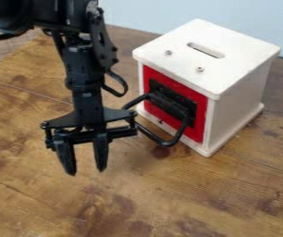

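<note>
My black gripper (85,153) hangs pointing down over the wooden floor on the left, its two fingers apart with nothing between them. To its right stands a white box (206,60) with a red front panel (199,120) and a black inner part (171,102). A black looped handle (163,139) juts from that front toward my gripper, its left part close to or behind my arm.
The wooden surface (169,199) is clear in the foreground and right of the gripper. A pale wall stands behind the box at the back.
</note>
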